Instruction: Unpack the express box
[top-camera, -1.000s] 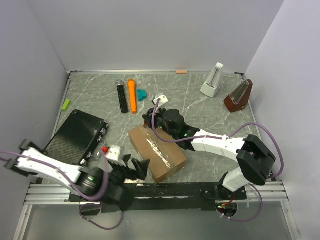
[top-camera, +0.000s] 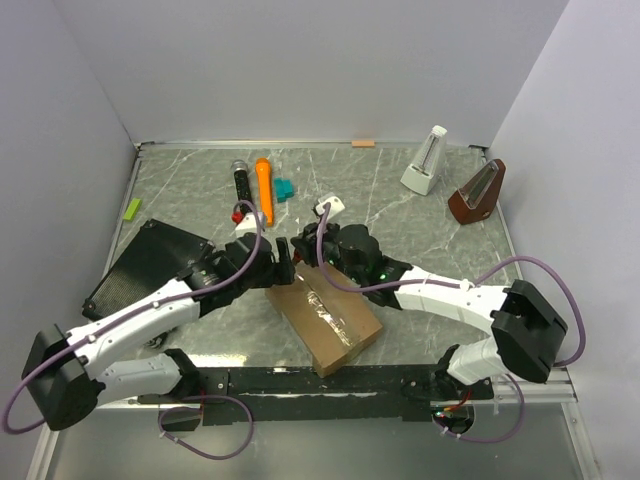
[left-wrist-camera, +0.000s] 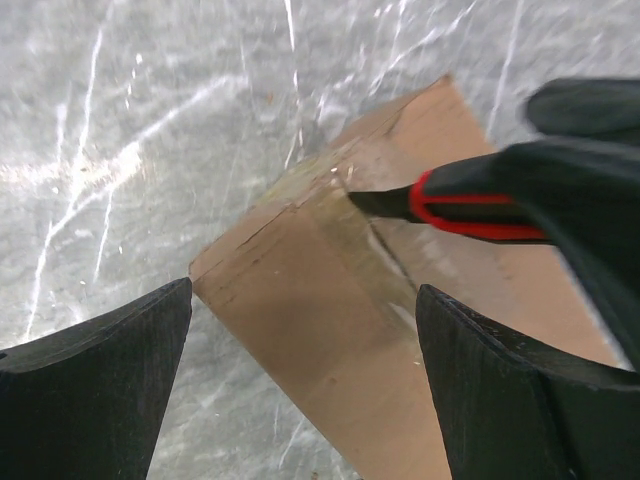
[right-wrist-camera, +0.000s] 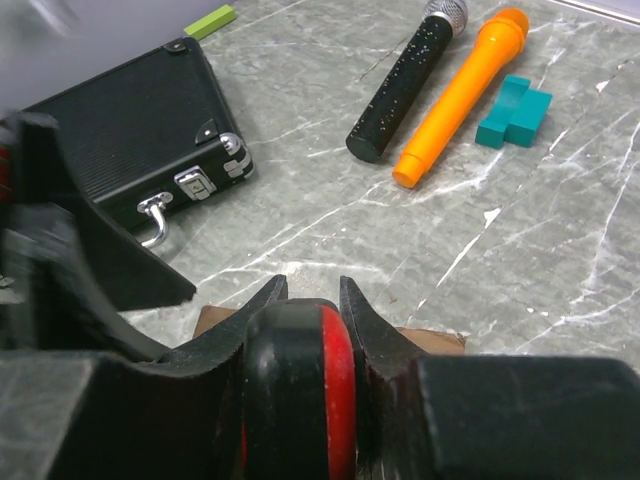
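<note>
The brown cardboard box (top-camera: 330, 340) lies taped at the centre, under both arms. My left gripper (top-camera: 270, 262) stands open at the box's far end; in the left wrist view the box's corner (left-wrist-camera: 300, 290) shows between and beyond its fingers. My right gripper (top-camera: 308, 246) is shut on a black-and-red cutter, whose dark tip reaches to the tape along the box's far edge in the left wrist view.
A black case (top-camera: 140, 270) lies left. Behind are a black microphone (top-camera: 243, 190), an orange microphone (top-camera: 264, 190) and a teal block (top-camera: 283, 189). Two metronomes (top-camera: 425, 160) (top-camera: 477, 192) stand back right. The back-centre worktop is fairly clear.
My left arm has swung up from the front left to the box's far end. The right gripper has shifted slightly right, and the box too has shifted a little.
</note>
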